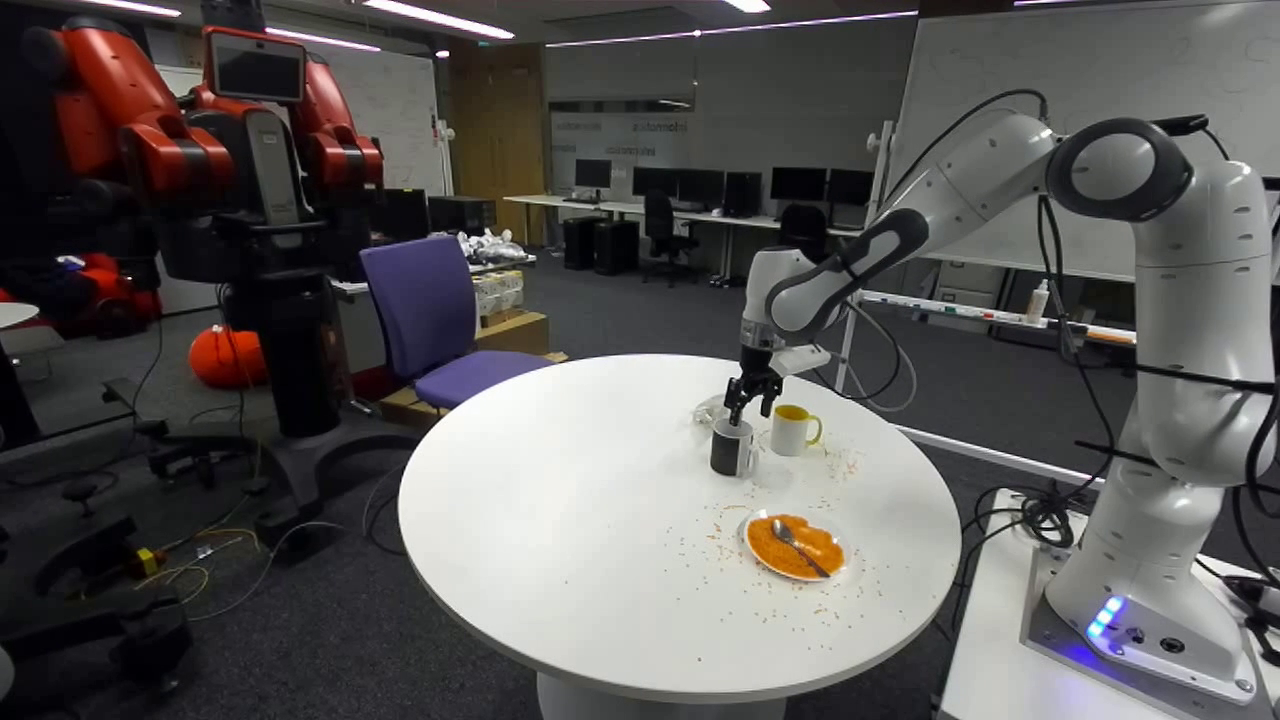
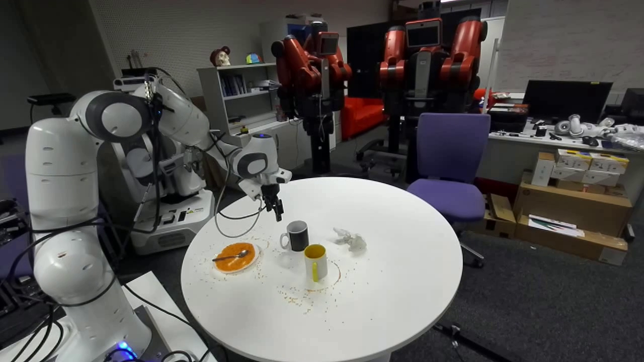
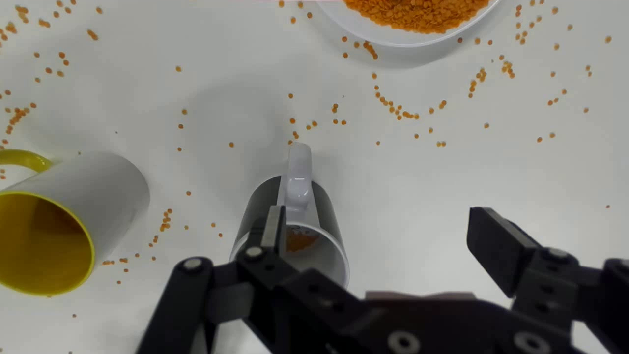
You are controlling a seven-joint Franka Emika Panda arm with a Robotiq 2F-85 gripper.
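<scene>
My gripper is open, with nothing held between its widely spread fingers. In the wrist view, its left finger (image 3: 272,230) overlaps the rim of a black-and-white mug (image 3: 330,215); whether they touch I cannot tell. That mug stands upright, with some orange grains visible inside and its white handle (image 3: 299,177) toward the top of the view. A white mug with a yellow inside and handle (image 3: 112,183) is to its left. Nearby, a white plate (image 3: 407,44) holds orange grains, and a spoon (image 1: 801,550) lies on them.
Loose orange grains are scattered on the round white table (image 1: 564,516) around the plate and mugs. A crumpled clear item (image 2: 351,240) lies near the mugs. One side of the table is bare, toward the purple chair (image 2: 453,163).
</scene>
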